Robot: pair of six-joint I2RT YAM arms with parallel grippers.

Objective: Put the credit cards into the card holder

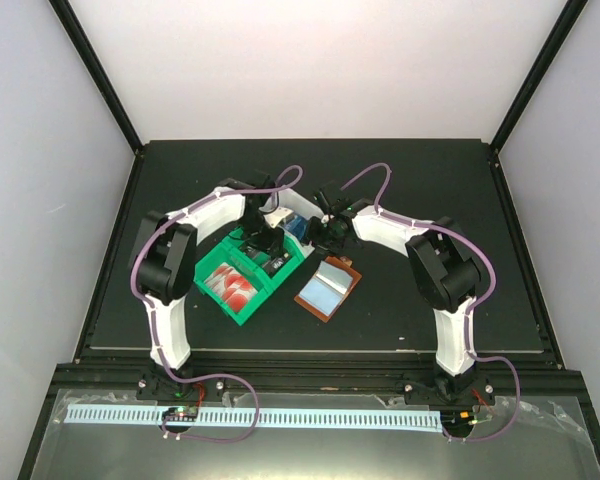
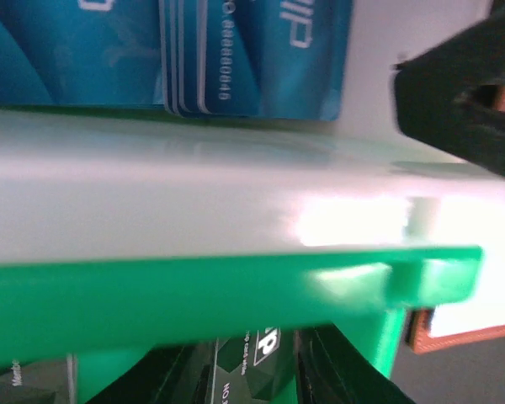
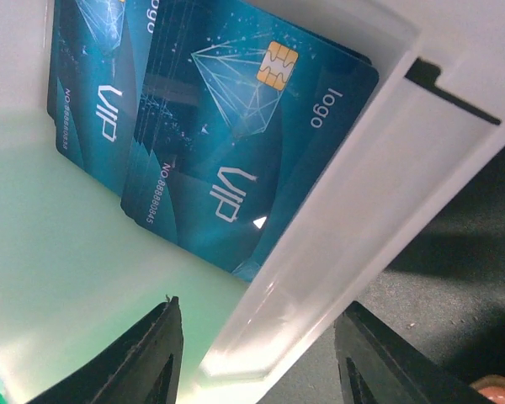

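Note:
The brown card holder point(image 1: 348, 268) lies opened flat on the table, its pale inside facing up. Blue cards point(image 3: 227, 126) rest in the white tray point(image 1: 310, 207), overlapping one another. My left gripper is low in the middle compartment of the green tray point(image 1: 248, 312), its fingers apart, with a black card point(image 2: 257, 366) showing between them; contact with that card cannot be made out. In the right wrist view, my right gripper is open, and the white tray's wall runs between its fingers.
Red cards point(image 1: 230, 288) fill the near-left compartment of the green tray. The white tray joins the green one at its far right. Bare table lies around the holder's near side and right.

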